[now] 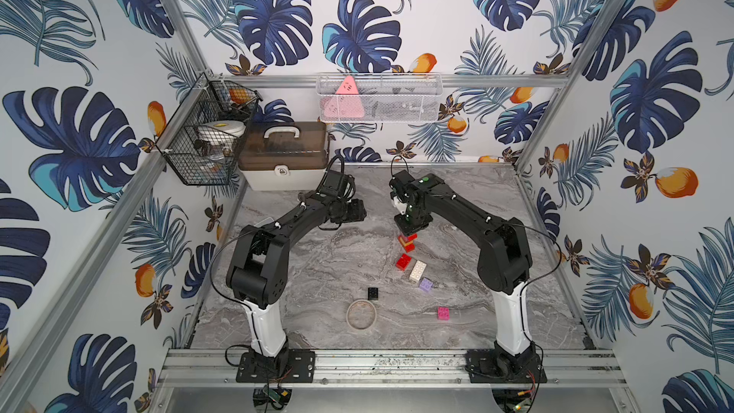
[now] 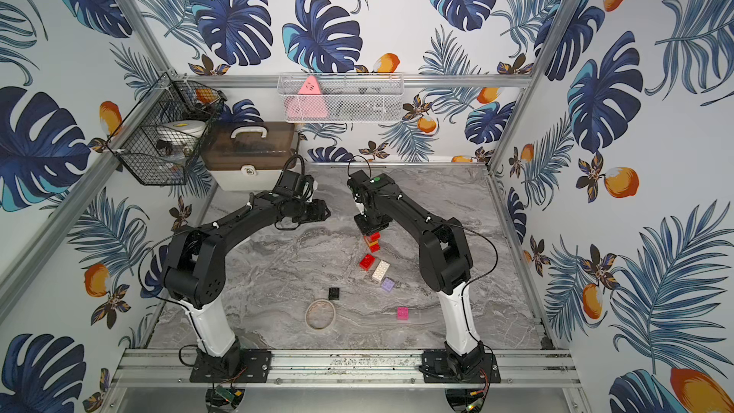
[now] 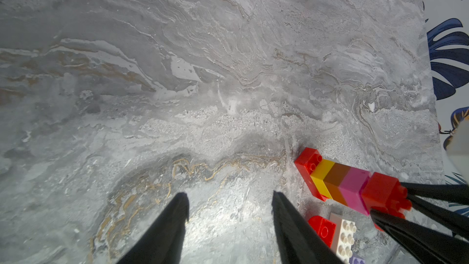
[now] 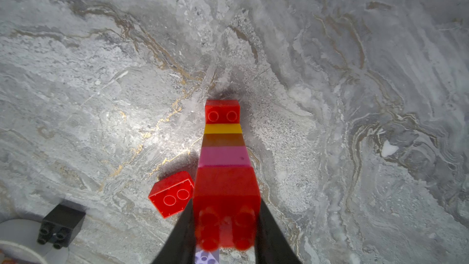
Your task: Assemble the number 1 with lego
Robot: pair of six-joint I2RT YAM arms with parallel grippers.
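A brick column (image 3: 334, 178) stands in mid-table: a red brick (image 4: 222, 111) at its base, then yellow, brown and pink layers, topped by red (image 4: 225, 185). My right gripper (image 1: 405, 225) is at that top brick, its fingers on either side of it; whether they grip it is unclear. My left gripper (image 1: 350, 212) hangs open over bare table to the left, nothing between its fingers.
Loose bricks lie toward the front: red (image 1: 402, 261), white (image 1: 417, 271), lilac (image 1: 426, 284), black (image 1: 373, 293), pink (image 1: 443, 313). A round ring-like object (image 1: 361, 302) sits at the front. The lidded box (image 1: 283, 153) is at the back left.
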